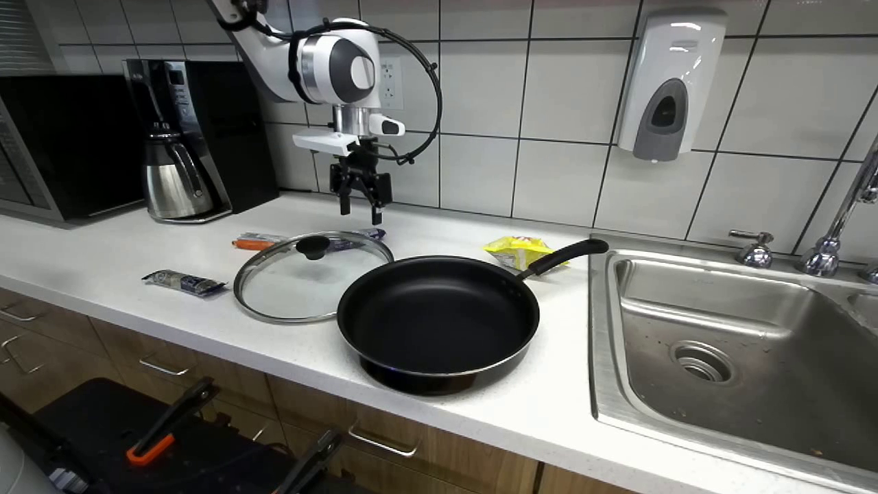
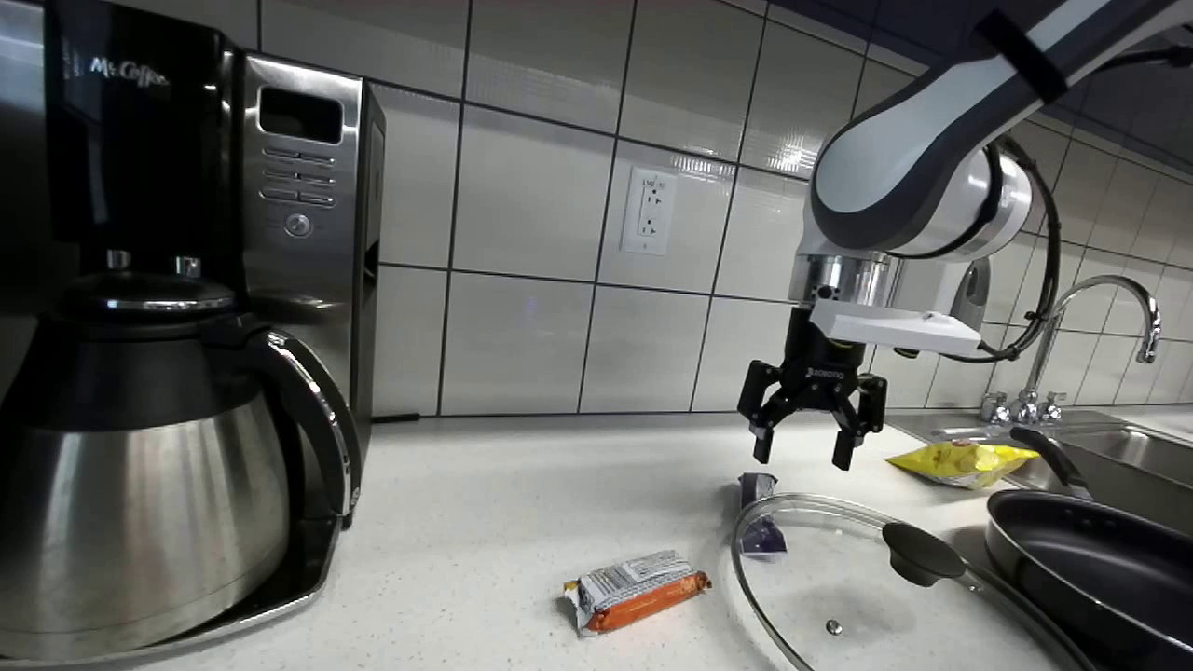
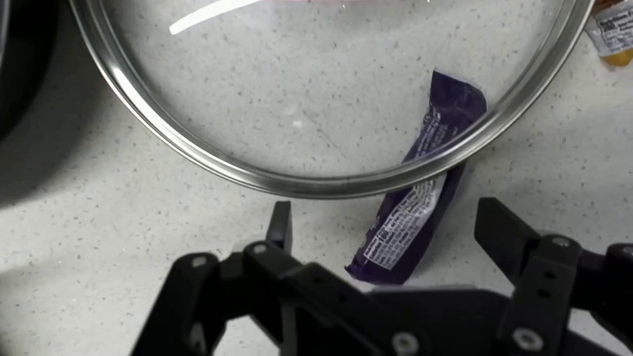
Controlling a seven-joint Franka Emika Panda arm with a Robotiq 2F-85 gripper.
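Note:
My gripper [image 1: 360,210] hangs open above the back of the counter, with nothing held between its fingers. Below it, a purple-wrapped bar [image 3: 409,219] lies on the counter, its far end under the rim of the glass lid [image 3: 285,181]. In the wrist view the bar's near end shows between the two fingertips, lower than them. The lid, with its black knob [image 1: 313,246], rests beside the black pan [image 1: 438,317], whose inside is empty. An orange-and-silver packet [image 2: 637,593] lies left of the lid in exterior view 2.
Another dark wrapped bar [image 1: 184,283] lies near the counter's front left. A yellow bag [image 1: 518,251] sits behind the pan, by its handle [image 1: 568,255]. The sink [image 1: 699,362] is at right, the coffee maker [image 1: 177,177] at left. Bare counter separates the coffee maker from the orange-and-silver packet.

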